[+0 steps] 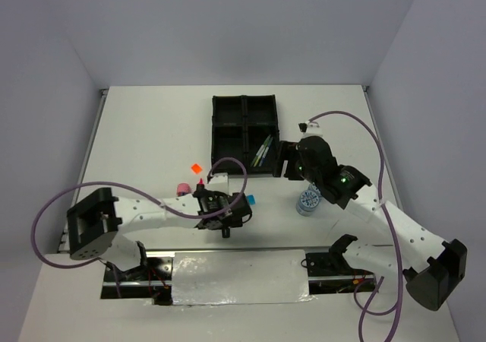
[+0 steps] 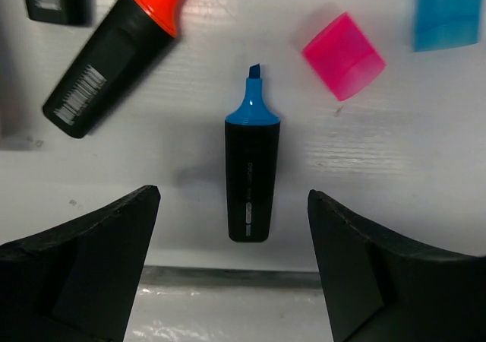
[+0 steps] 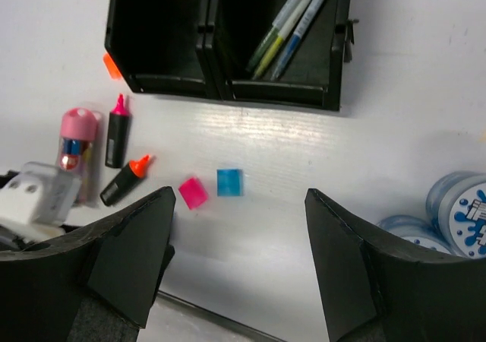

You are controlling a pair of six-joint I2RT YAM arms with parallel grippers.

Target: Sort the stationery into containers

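Note:
A black highlighter with a blue tip (image 2: 251, 178) lies uncapped on the white table, lengthwise between the fingers of my left gripper. That gripper is open and not touching it. Right of the highlighter in the left wrist view are a pink cap (image 2: 344, 56) and a blue cap (image 2: 447, 14); an orange-tipped highlighter (image 2: 110, 64) lies on the left. In the right wrist view a pink-tipped highlighter (image 3: 117, 133) shows farther left. The black divided organizer (image 1: 244, 134) holds several pens (image 1: 263, 151) in its front right compartment. Beside that compartment, my right gripper (image 1: 285, 159) is open and empty.
Two round blue-and-white containers (image 3: 469, 219) stand at the right, under the right arm in the top view. A clear pink-topped container (image 3: 78, 140) is at the left, and an orange cap (image 3: 112, 66) lies by the organizer. The table's far left is clear.

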